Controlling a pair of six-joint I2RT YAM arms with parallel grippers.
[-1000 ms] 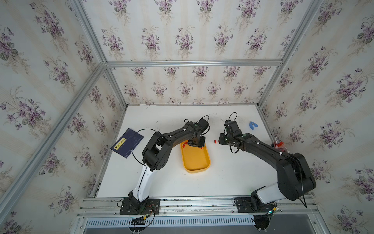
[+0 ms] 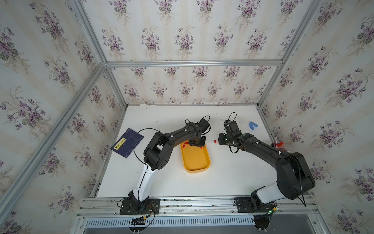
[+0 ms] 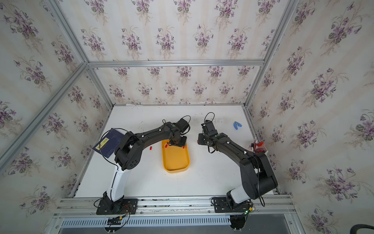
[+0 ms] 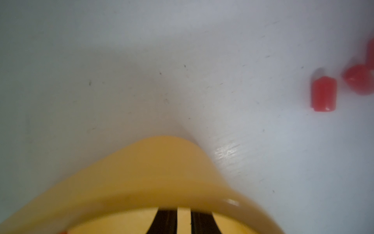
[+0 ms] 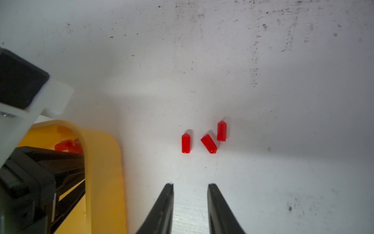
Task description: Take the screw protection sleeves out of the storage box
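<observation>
The yellow storage box [image 2: 194, 160] sits mid-table, with several red sleeves [image 2: 183, 145] at its far end. My left gripper reaches down inside, fingers close together with a narrow gap. Its tips are hidden behind the box wall in both wrist views, so what lies between them does not show. In the right wrist view, red sleeves [image 5: 67, 145] lie in the box beside its fingers [image 5: 62, 160]. Right of the box, three sleeves rest on the table: one sleeve [image 5: 186, 143] apart, two [image 5: 209, 144] close together. My right gripper hangs open over bare table near them, empty.
Another red sleeve [image 3: 150, 147] lies on the table left of the box. A dark blue case [image 2: 127, 143] with a yellow label is at the left edge, a blue item [image 2: 252, 125] at the back right. The front of the table is clear.
My left arm has shifted very slightly to the right over the box. The right arm has edged slightly left. The box stays in place.
</observation>
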